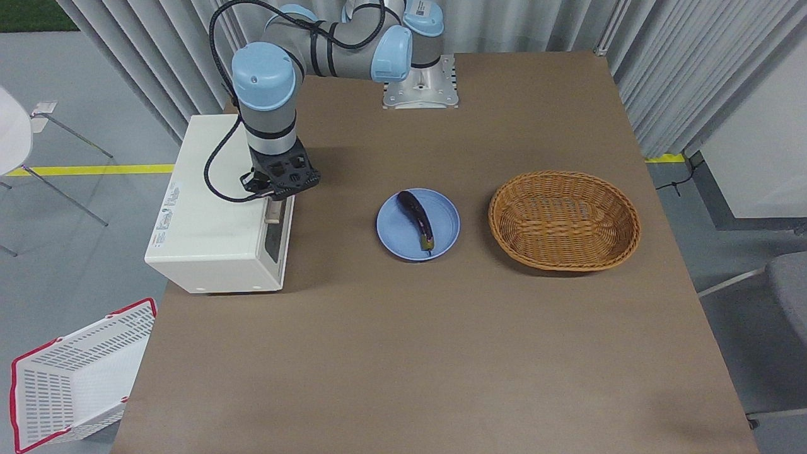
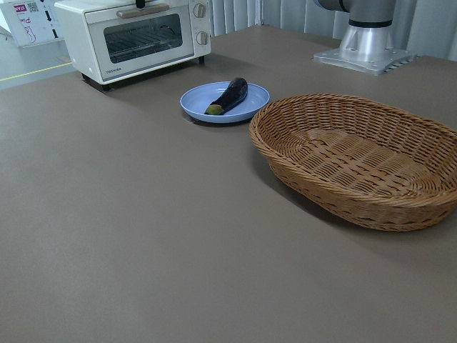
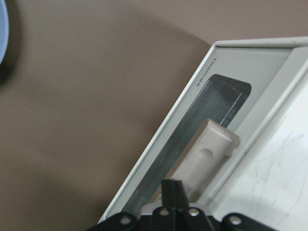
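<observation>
A white Toshiba toaster oven [image 1: 208, 234] stands at the table's left with its door closed. My gripper is at the upper end of the door front, by the wooden-capped handle [image 3: 207, 149]; in the left view only a dark tip shows at the handle [image 2: 146, 11]. Whether its fingers are open or shut on the handle cannot be seen clearly. An eggplant [image 1: 414, 217] lies on a blue plate [image 1: 442, 238] to the oven's right.
A wicker basket [image 1: 564, 221] sits right of the plate. The front half of the table [image 1: 439, 355] is bare. A white laundry basket [image 1: 83, 367] stands on the floor at the lower left.
</observation>
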